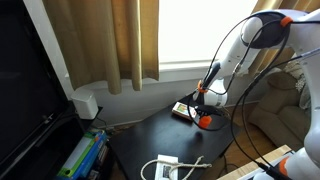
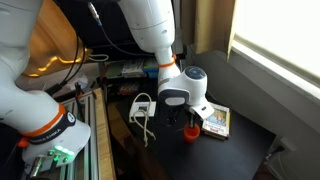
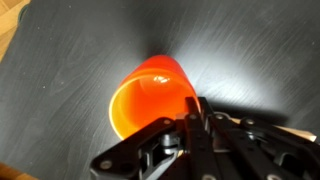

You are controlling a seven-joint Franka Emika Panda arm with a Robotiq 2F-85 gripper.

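Note:
An orange-red cup (image 3: 165,92) fills the middle of the wrist view, its mouth facing the camera. My gripper is shut on the cup's wall, at the side nearest the camera's lower right. Exterior view 2 has the same cup (image 2: 191,135) at the dark table's near side, below the white wrist housing. From exterior view 1 the cup (image 1: 205,122) appears near the right part of the table, partly behind cables. Whether its base touches the tabletop cannot be told.
A book or flat box (image 2: 216,122) lies beside the gripper on the dark table (image 2: 235,155). A white power strip (image 1: 166,168) with a looped cord (image 1: 190,162) occupies the near edge. Bare tabletop stretches between them.

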